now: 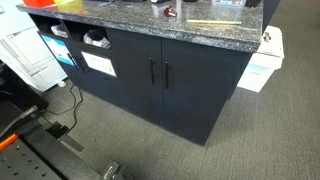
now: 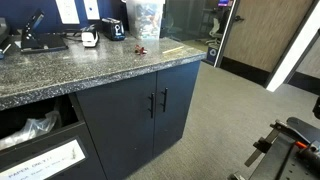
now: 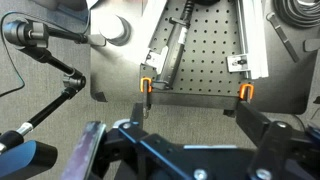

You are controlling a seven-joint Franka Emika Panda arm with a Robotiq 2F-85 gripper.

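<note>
In the wrist view my gripper is open, its dark fingers (image 3: 129, 130) standing wide apart at the bottom of the picture. Grey carpet and most of a perforated base plate (image 3: 208, 62) show between and beyond them; nothing is held. Both exterior views show a black cabinet (image 1: 130, 72) with two doors and vertical handles (image 2: 152, 102), both doors closed. On its speckled countertop (image 2: 100, 68) lies a small red item (image 2: 140, 50). A thin tan stick (image 1: 213, 22) rests farther along the same top. I cannot make out my gripper in the exterior views.
Orange-tipped clamps (image 3: 245, 91) and metal rails mark the plate's edge. A jointed black stand (image 3: 72, 80) is at the left of the wrist view. A white box (image 1: 261, 62) stands beyond the cabinet's end. Open carpet (image 1: 165, 145) lies before the doors.
</note>
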